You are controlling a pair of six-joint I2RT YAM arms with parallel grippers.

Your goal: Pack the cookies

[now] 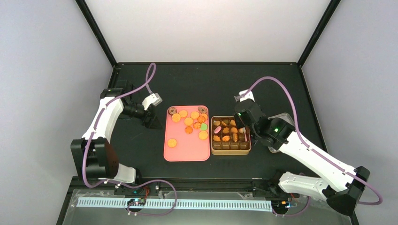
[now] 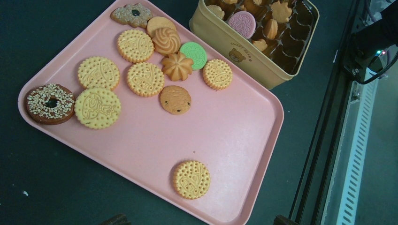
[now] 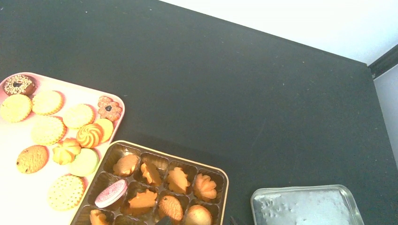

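Observation:
On the pink tray (image 1: 187, 152) lie several cookies: round yellow biscuits (image 2: 191, 180), a green cookie (image 2: 193, 55), a swirl, a star and a sesame ring (image 2: 50, 104). Right of it stands the gold tin (image 1: 230, 152), its brown compartments holding cookies, with a pink cookie (image 3: 111, 193) among them. My left gripper is open and empty beside the tray's left side. Over the tin's right edge, my right gripper has its tips part open. A thin pink edge (image 1: 245, 137) shows below it in the top view; the gripper partly hides that compartment.
A clear lid-like tray (image 3: 305, 206) lies right of the tin, partly under the right arm. Behind the tray and tin the black table (image 1: 202, 84) is bare. A white rail (image 1: 220, 205) runs along the front edge.

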